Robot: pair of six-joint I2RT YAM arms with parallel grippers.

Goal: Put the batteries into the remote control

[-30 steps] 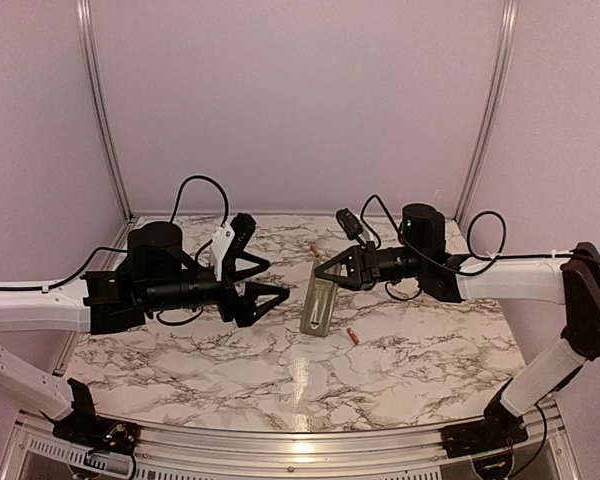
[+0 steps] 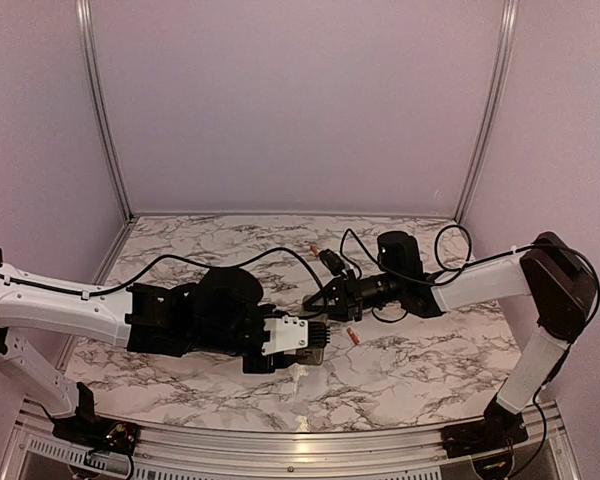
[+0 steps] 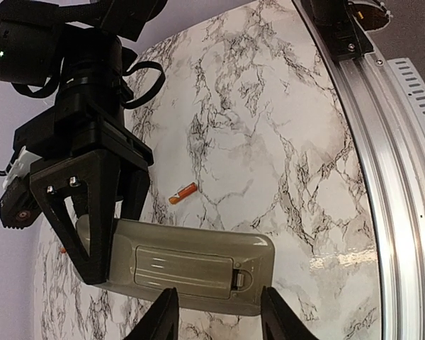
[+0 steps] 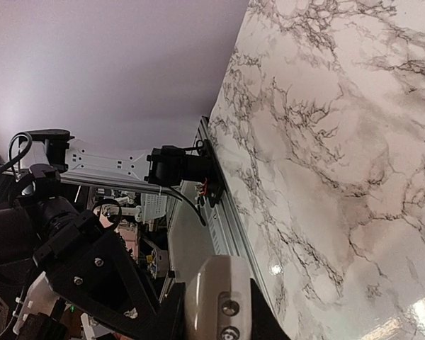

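Note:
The grey remote control [image 3: 183, 268] is held at one end by my right gripper, which is shut on it, as the left wrist view shows. Its back with the battery cover and latch faces the left wrist camera. My left gripper is part open, its two fingertips close to the latch end of the remote; whether they touch it is unclear. From the top, my left arm largely hides the remote. An orange battery [image 2: 353, 336] lies on the table right of the remote, and another battery [image 2: 314, 250] lies farther back.
The marble table [image 2: 430, 370] is clear at the front right and far left. Pale walls enclose the back and sides; a metal rail [image 2: 200, 432] runs along the front edge.
My left gripper has moved right and turned downward over the remote. The right gripper, holding the remote, has come down and slightly toward the front.

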